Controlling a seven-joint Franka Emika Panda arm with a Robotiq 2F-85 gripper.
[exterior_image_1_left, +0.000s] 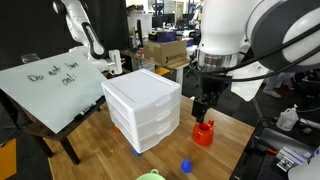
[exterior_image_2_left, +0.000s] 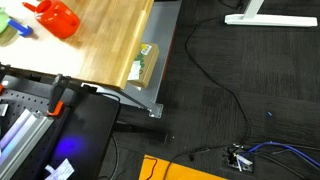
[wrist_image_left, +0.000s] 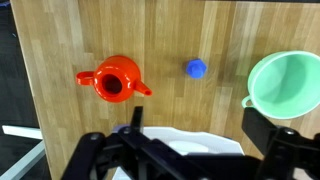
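My gripper points down over the table with its two dark fingers wide apart and nothing held. A red pot with a spout and handle (wrist_image_left: 117, 78) stands left of centre in the wrist view; in exterior view 1 the red pot (exterior_image_1_left: 203, 133) is just below the gripper (exterior_image_1_left: 208, 98). Near the middle of the wrist view is a small blue object (wrist_image_left: 196, 68). At the right, a mint-green cup or bowl (wrist_image_left: 287, 86) is partly covered by a finger.
A white drawer unit (exterior_image_1_left: 142, 105) stands on the wooden table left of the arm, its edge showing low in the wrist view. Bare wood (wrist_image_left: 160, 30) surrounds the small objects. A slanted white board (exterior_image_1_left: 48, 88) stands beyond.
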